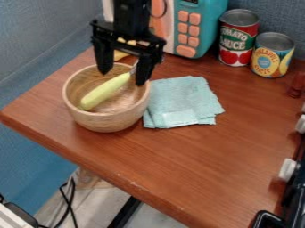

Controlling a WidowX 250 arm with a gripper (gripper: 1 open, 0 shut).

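My black gripper (124, 67) is over the wooden bowl (91, 116), open, with one finger at each side above the bowl's back part. A pale yellow-green corn-like item (103, 92) lies diagonally in the bowl, its upper end near the right finger. Whether anything sits between the fingers is unclear.
A folded light-blue cloth (181, 102) lies right of the bowl. A toy microwave (191, 31), tomato can (236, 40), yellow-label can (272, 55) and small red bottle (298, 85) stand at the back. A black appliance (286, 205) is at the right edge. The front table is clear.
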